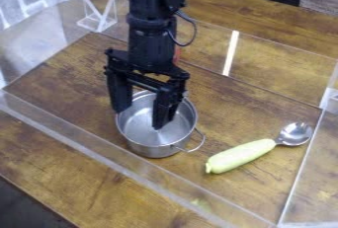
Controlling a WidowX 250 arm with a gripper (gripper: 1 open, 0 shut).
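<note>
My black gripper [144, 105] is open and has its fingers down over a steel pot [158, 137], one near the pot's left rim and the other inside or over its middle; I cannot tell whether they touch it. The pot stands upright on the wooden table [73, 158], with a wire handle out to the right. A metal spoon with a thick pale green handle [240, 156] lies to the right of the pot.
Clear plastic walls border the work area at the left, front and right. A small red object behind the arm is mostly hidden. The table's left part is clear.
</note>
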